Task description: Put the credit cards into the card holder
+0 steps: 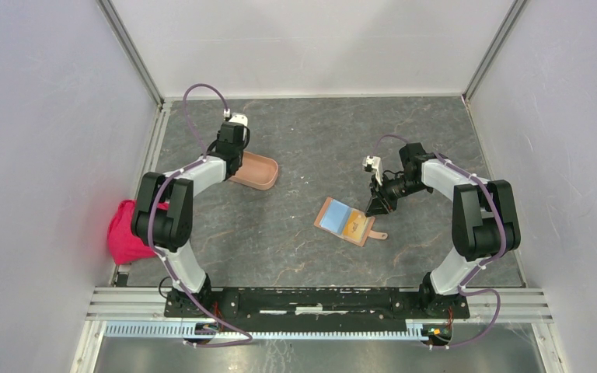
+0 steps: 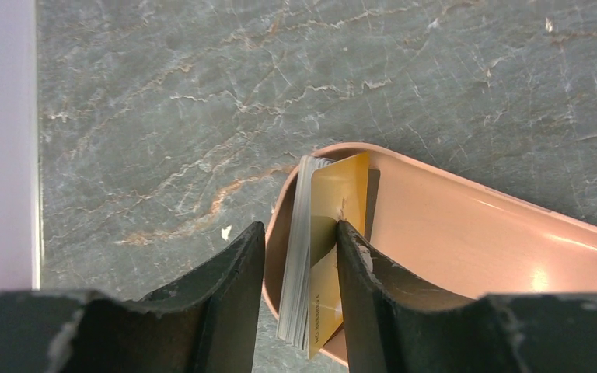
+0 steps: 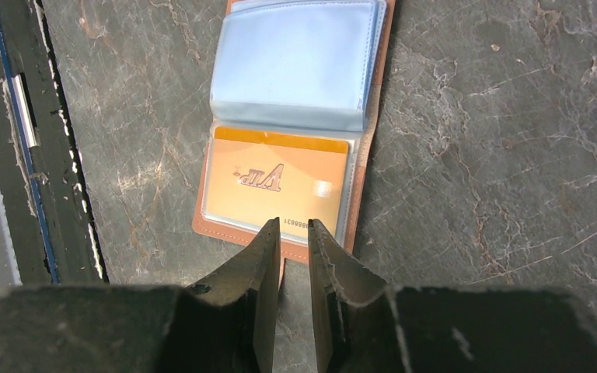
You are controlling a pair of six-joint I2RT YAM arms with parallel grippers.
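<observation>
A stack of cards with a yellow face stands on edge at the end of a pink bin. My left gripper is part open over it, one fingertip at the yellow face, the other beside the white edges. Mid-right on the table lies the open card holder, with pale blue sleeves and a yellow card in its clear sleeve. My right gripper hangs over the holder's near edge, fingers slightly apart with nothing between them.
A red cloth lies at the left edge beside the left arm. The back of the table is clear. White walls enclose the sides and back.
</observation>
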